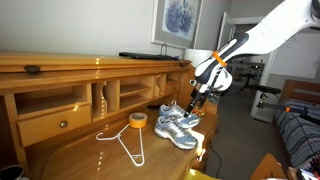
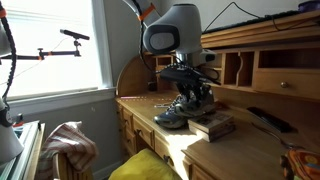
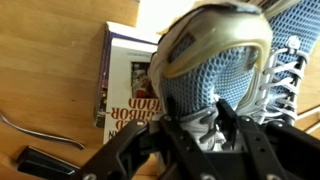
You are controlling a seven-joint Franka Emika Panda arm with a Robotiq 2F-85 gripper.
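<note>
Grey-blue sneakers stand together on the wooden desk; the nearer shoe (image 1: 177,133) is plainest in the first exterior view. Behind it, another shoe (image 1: 190,121) lies partly below my gripper (image 1: 191,105). From the wrist, a shoe (image 3: 222,72) with a tan heel collar fills the space ahead of my gripper. The fingers are part open, with dark fingertips spaced apart close to the shoe's blue mesh. Whether they touch it cannot be made out. In the second exterior view the shoes (image 2: 178,113) sit below the arm.
A book (image 3: 128,85) lies beside the shoe. A white hanger (image 1: 132,147) and an orange tape roll (image 1: 138,120) occupy the desk's nearer part. The wooden shelf unit (image 1: 55,95) runs along the back. A yellow cushion (image 2: 145,165) lies before the desk.
</note>
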